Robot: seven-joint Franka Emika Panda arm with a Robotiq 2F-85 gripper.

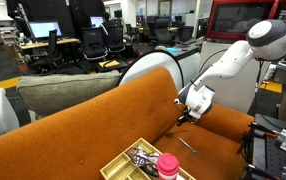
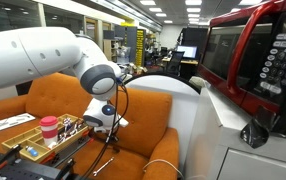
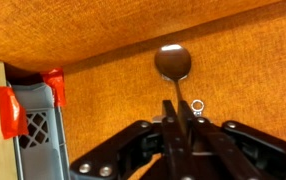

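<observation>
In the wrist view a dark metal spoon point(image 3: 173, 62) shows bowl outward, with its handle running back between my fingertips. My gripper is shut on that handle. From the side, the gripper point(image 1: 181, 120) appears just above the orange seat, close to the backrest; the spoon is too small to make out there. A thin silver utensil point(image 1: 187, 145) lies on the seat in front of the gripper. Beside my fingers in the wrist view is a small silver ring end point(image 3: 197, 105); the rest of that item is hidden.
A wooden tray point(image 1: 118, 168) holds several small items and a red-lidded container point(image 1: 168, 165). A grey basket point(image 3: 45, 125) with red tape shows left in the wrist view. The orange backrest point(image 1: 93, 120) rises behind. Much of the right seat is clear.
</observation>
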